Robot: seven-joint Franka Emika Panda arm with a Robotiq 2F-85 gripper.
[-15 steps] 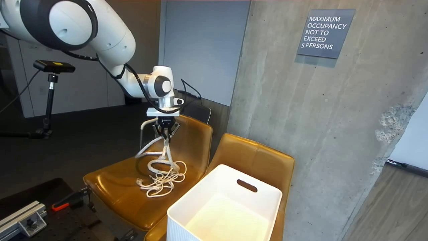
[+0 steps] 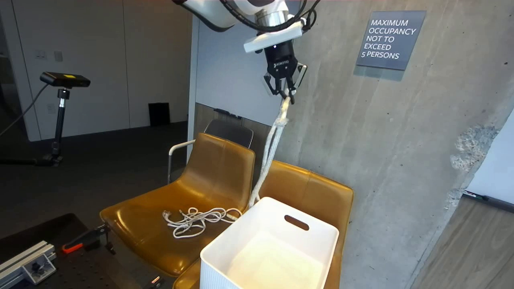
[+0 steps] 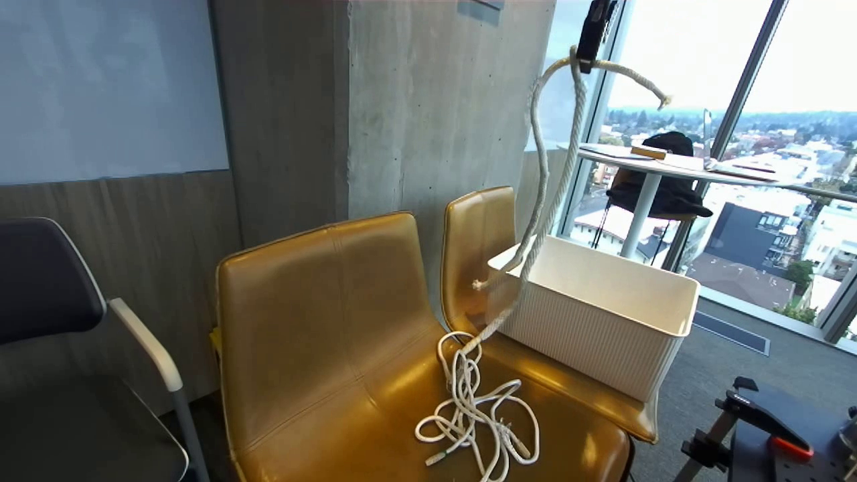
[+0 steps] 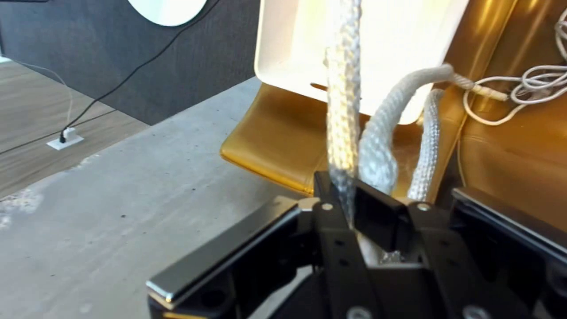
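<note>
Thick white rope hangs from my gripper, which is shut on it high above the chairs. In the second exterior view, one short end sticks out to the right of the fingers while longer strands drop beside the white bin, one reaching down toward the chair seat. The wrist view has the rope pinched between the fingertips. A thinner white cord lies in loose loops on the left tan chair. The bin looks empty inside and rests on the right tan chair.
A concrete wall rises behind the chairs. Toward the left stands a camera on a post. A dark table with clamps occupies the front left corner. A grey chair stands beside the left tan chair.
My gripper has risen and moved right from above the left chair, lifting the thick rope off its seat. The thin cord remains on that chair; the bin has not moved.
</note>
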